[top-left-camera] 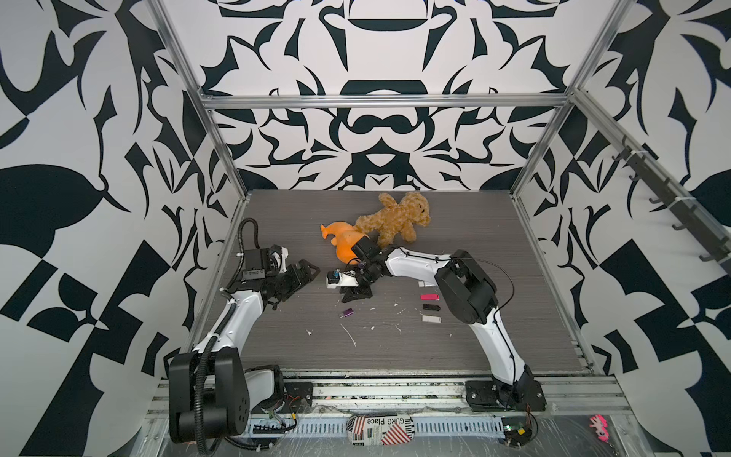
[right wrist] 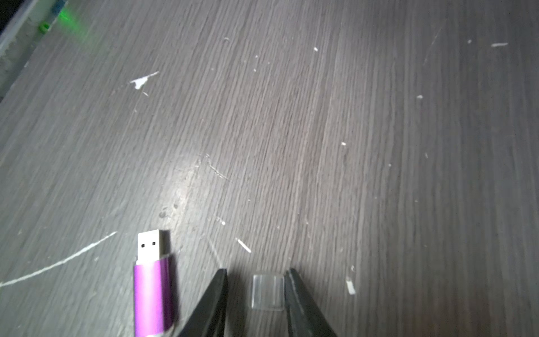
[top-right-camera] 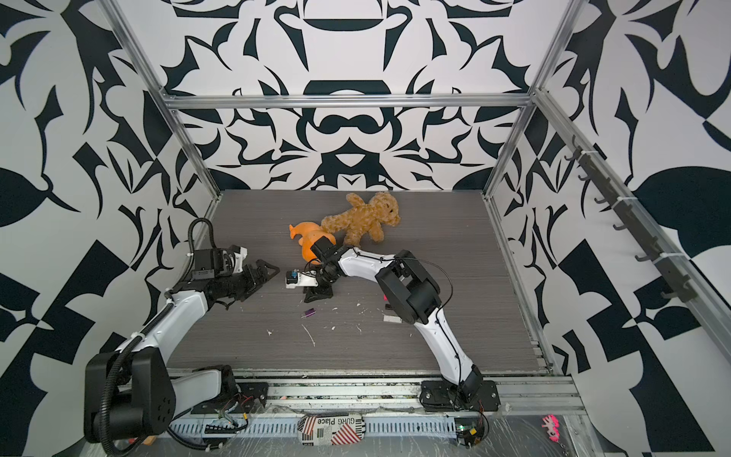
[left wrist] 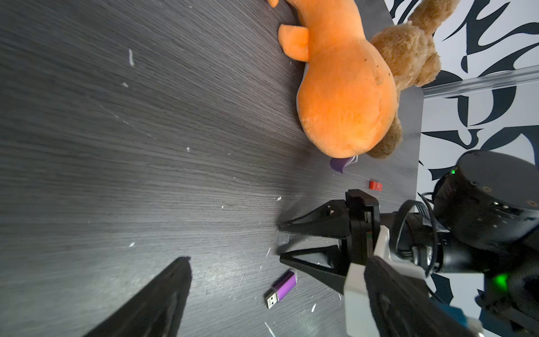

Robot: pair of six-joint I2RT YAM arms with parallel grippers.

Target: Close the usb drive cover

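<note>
A purple usb drive [right wrist: 152, 296] lies on the table with its bare metal plug showing, left of my right gripper. The small clear cover [right wrist: 268, 292] is apart from it. It sits on the table between the right gripper's parted fingers, close to one of them; whether they touch I cannot tell. The left wrist view also has the drive [left wrist: 281, 288], beside the right gripper, whose tips flank the cover. My left gripper [top-left-camera: 312, 271] is held off to the left, open and empty, its fingers [left wrist: 154, 306] blurred.
An orange plush toy [left wrist: 347, 98] and a brown teddy bear [top-left-camera: 396, 217] lie behind the right gripper. Several small pieces, including a red one [top-left-camera: 429, 296] and a black one [top-left-camera: 431, 307], lie near the right arm. The front table is mostly clear.
</note>
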